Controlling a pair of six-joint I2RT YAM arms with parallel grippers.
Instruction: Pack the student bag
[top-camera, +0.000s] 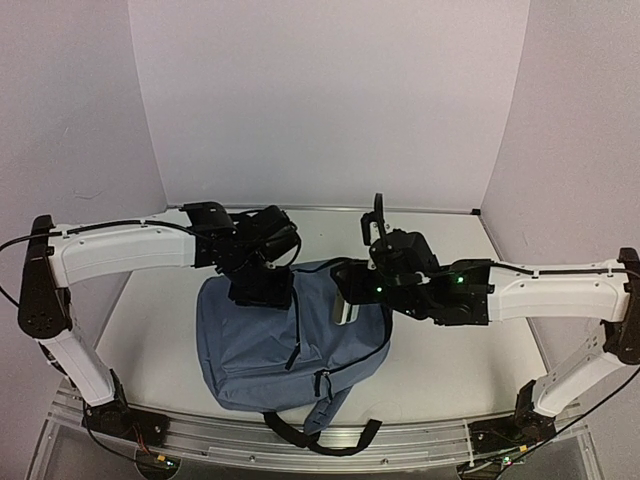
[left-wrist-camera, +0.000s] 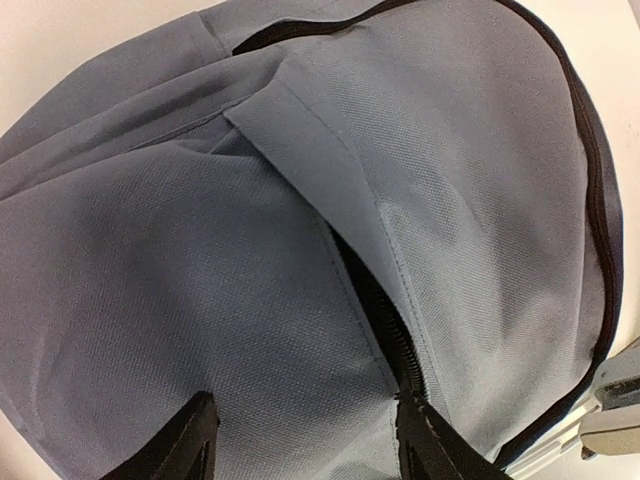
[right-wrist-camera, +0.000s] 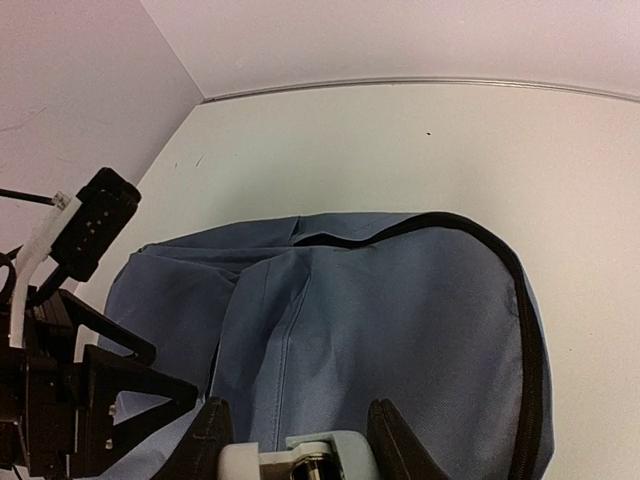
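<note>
A blue-grey student bag (top-camera: 260, 345) lies flat on the table, its strap toward the front edge. In the left wrist view its cloth (left-wrist-camera: 270, 280) shows an unzipped slit with dark zipper teeth down the middle. My left gripper (top-camera: 275, 300) hovers over the bag's left half; its fingers (left-wrist-camera: 185, 440) are spread, and only bag cloth shows behind them. Over the right half, my right gripper (top-camera: 345, 290) is shut on a slim white and grey object (right-wrist-camera: 305, 458), whose lower end hangs down. What exactly this object (top-camera: 346, 312) is cannot be told.
White table surface (top-camera: 440, 370) is bare to the right of the bag and behind it. Walls (top-camera: 330, 110) enclose the back and sides. A black strap (top-camera: 330, 446) hangs across the metal front rail (top-camera: 420, 440). The two grippers are close together.
</note>
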